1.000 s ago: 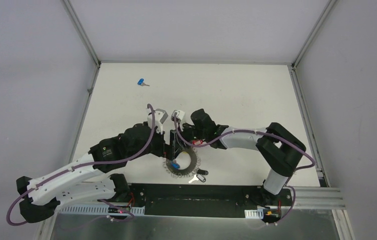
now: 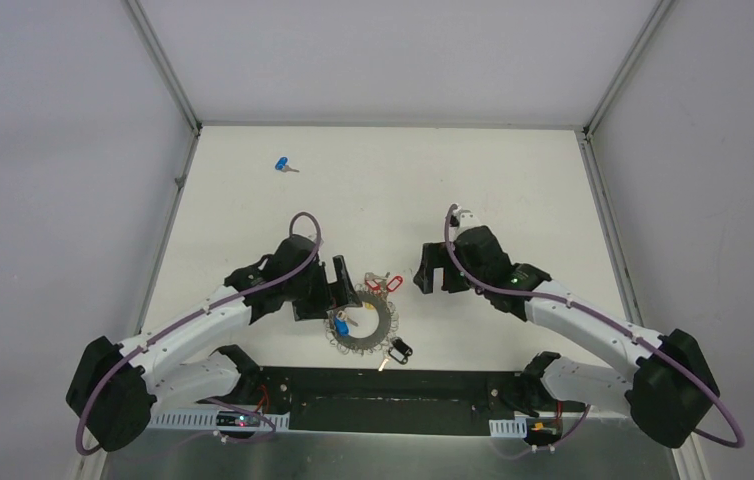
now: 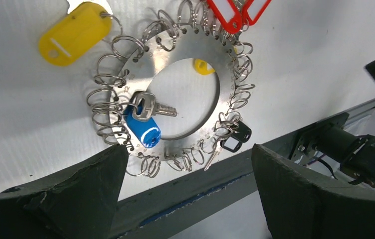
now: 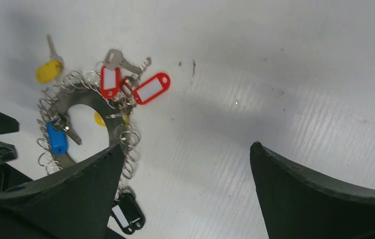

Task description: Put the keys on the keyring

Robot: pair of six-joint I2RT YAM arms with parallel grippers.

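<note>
A metal ring plate (image 3: pixel 185 45) edged with small wire rings lies near the table's front. On or beside it are a yellow tag (image 3: pixel 71 35), a blue tag (image 3: pixel 143 130) with a silver key (image 3: pixel 145 104), two red tags (image 4: pixel 150 88) with keys, and a black tag (image 4: pixel 128 213) with a key. A separate blue-tagged key (image 2: pixel 283 164) lies at the back left. My left gripper hangs open above the ring plate's left part. My right gripper stands open over bare table right of the ring.
The white table (image 2: pixel 393 170) is clear at the back right. A dark front edge (image 2: pixel 393 390) runs just below the ring plate. My two arms stand apart on either side.
My right arm has pulled back rightward from the ring plate, and my left arm has shifted slightly. The red tags and keys now show clearly in the top view.
</note>
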